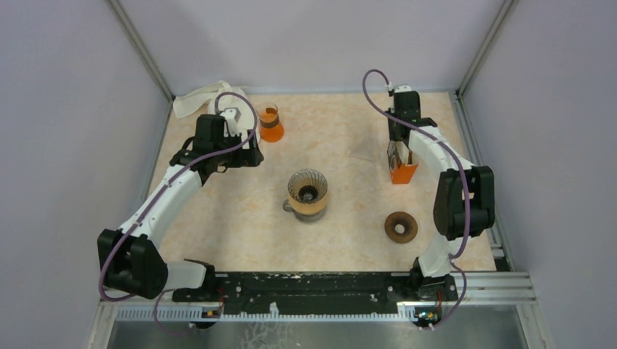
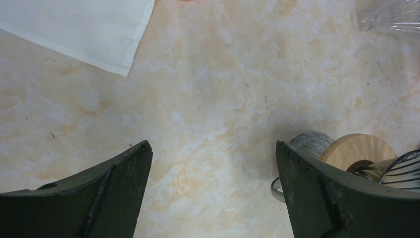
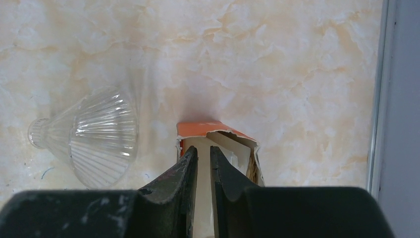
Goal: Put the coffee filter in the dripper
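An orange box of paper filters stands on the right, its open top holding pale filters. My right gripper is over it, fingertips close together with a narrow gap above the filters; whether they touch any is unclear. The dripper, a wire cone with a wooden collar on a cup, stands at the centre, partly seen behind a finger in the left wrist view. My left gripper is open above bare table, left of and behind the dripper, holding nothing.
A clear plastic cone lies left of the box. An orange carafe and white cloth are at the back left. A brown ring lies front right. Table edges border the right side.
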